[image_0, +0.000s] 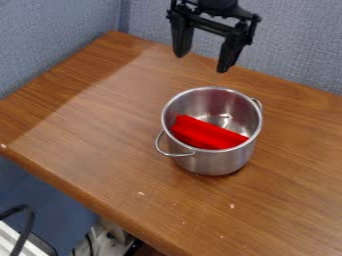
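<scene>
A steel pot (230, 157) with two wire handles stands on the wooden table, right of centre. Inside it a red cylinder (206, 133) lies on its side. My black gripper (202, 57) hangs at the top of the view, above and behind the pot, its two fingers wide apart with nothing between them.
The wooden table (80, 110) is clear left and right of the pot. Blue-grey padded walls (47, 30) border it at the back and left. A cable and some equipment sit below the table's near-left edge.
</scene>
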